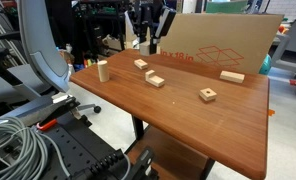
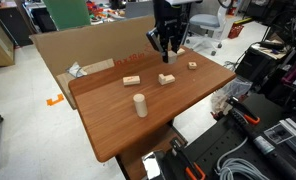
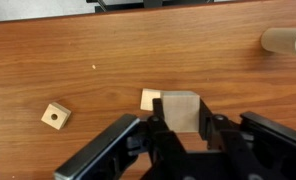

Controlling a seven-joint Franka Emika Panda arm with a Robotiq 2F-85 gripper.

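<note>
A whitish, square-faced object (image 3: 181,106) shows between the fingertips in the wrist view, with my gripper shut on it. In exterior view 1 the gripper (image 1: 148,42) hangs above the table, over the far side of the small wooden blocks (image 1: 155,80). Exterior view 2 shows the held object (image 2: 172,58) hanging clear of the tabletop, above another pale block (image 2: 167,79). Part of a flat block (image 3: 150,98) lies beyond the held object in the wrist view, partly hidden by it.
A pale cylinder (image 1: 103,71) stands upright near the table's left end. Other blocks lie apart: one block (image 1: 141,64) at the back, a square one with a dark centre (image 1: 208,95), and one block (image 1: 232,77) by the cardboard (image 1: 213,38). The table's front right is bare.
</note>
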